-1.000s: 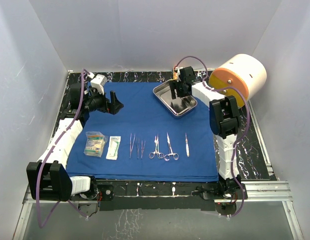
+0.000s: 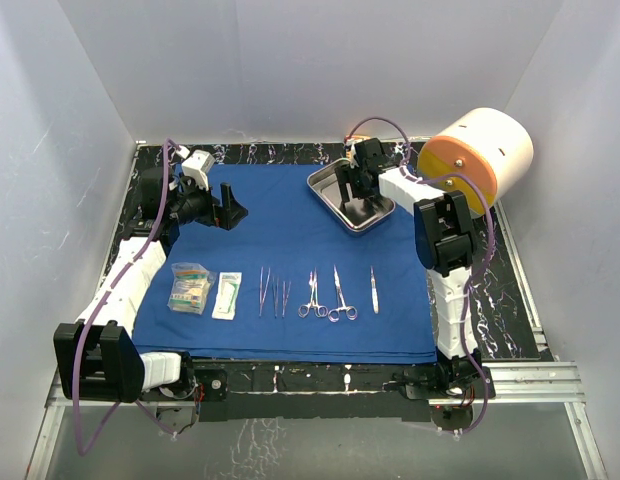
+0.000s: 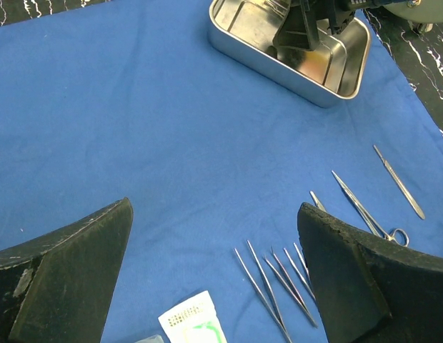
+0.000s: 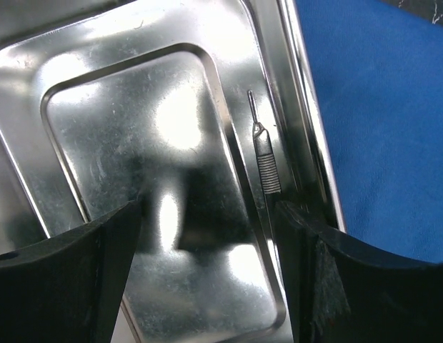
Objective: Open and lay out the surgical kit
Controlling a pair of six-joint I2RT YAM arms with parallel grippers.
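Note:
A steel tray [image 2: 322,192] stands at the back of the blue cloth, and my right gripper is over it, open. One thin metal instrument with a ridged grip [image 4: 267,166] lies along the tray's side; the right-hand finger [image 4: 318,279] overlaps its lower part, and contact cannot be judged. Toward the front lie tweezers [image 2: 264,290], two ring-handled instruments [image 2: 313,297] [image 2: 340,297] and a scalpel [image 2: 374,290], in a row. My left gripper [image 2: 236,206] hangs over the cloth's left side, open and empty.
A plastic bag of packaged items [image 2: 191,288] and a white-green packet [image 2: 227,295] sit at the front left. An orange-and-white cylinder [image 2: 485,150] stands beyond the right edge. The cloth's middle [image 2: 280,225] is clear.
My right gripper has shifted slightly left and toward the front over the tray. The left arm and the laid-out instruments have not moved.

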